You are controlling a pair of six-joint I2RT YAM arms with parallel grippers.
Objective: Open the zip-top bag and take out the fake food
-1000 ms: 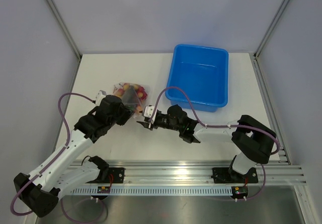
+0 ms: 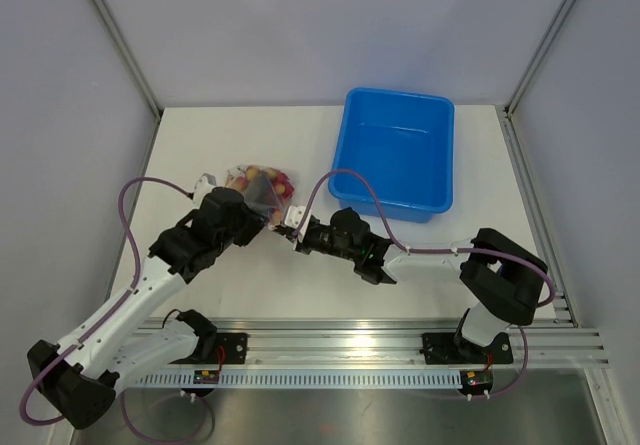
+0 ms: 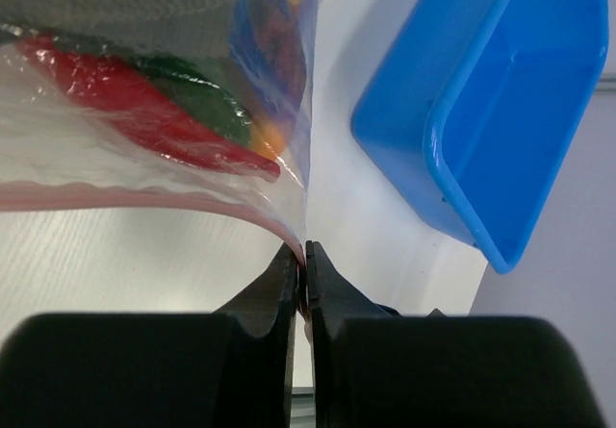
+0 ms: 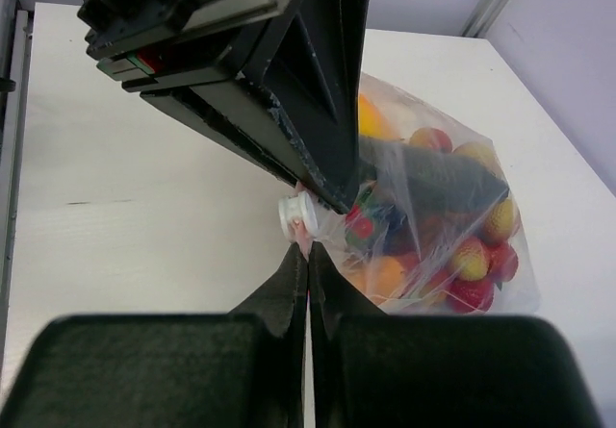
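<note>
A clear zip bag (image 2: 283, 198) of fake food lies left of the table's centre. A red pepper (image 3: 144, 111) shows through its plastic in the left wrist view, and several red and yellow fruits in the right one. My left gripper is shut on the bag's pinkish top edge. Beside it, my right gripper is shut on the bag's edge just below the white zip slider (image 4: 297, 214). The slider sits between the two grippers. From above, both grippers meet at the bag's near right corner, and their fingertips are hard to make out.
An empty blue bin (image 2: 395, 150) stands to the right of the bag, behind the right arm. Bare white table (image 2: 300, 290) lies in front of the grippers and along the right side.
My right gripper's fingers have come together from wide apart, pinching the bag edge below the slider.
</note>
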